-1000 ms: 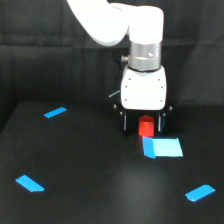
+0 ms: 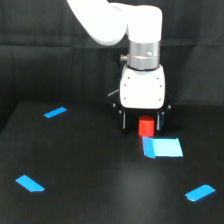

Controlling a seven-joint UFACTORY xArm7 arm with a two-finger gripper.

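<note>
My gripper (image 2: pixel 143 127) points straight down under the white hand, low over the dark table. A dark finger (image 2: pixel 124 120) shows on the left and another on the right, set well apart; the gripper looks open. Between them, in the picture, is a small red block (image 2: pixel 146 126), with dark space visible on its left side. Whether the block stands level with the fingers or behind them is hard to tell. A light blue square (image 2: pixel 168 147) lies on the table just in front of the block, with a brighter blue strip (image 2: pixel 149 147) at its left edge.
Blue tape strips mark the table at the back left (image 2: pixel 55 112), front left (image 2: pixel 30 184) and front right (image 2: pixel 200 193). The dark table (image 2: pixel 90 165) is otherwise bare at left and front. A black curtain (image 2: pixel 50 60) hangs behind.
</note>
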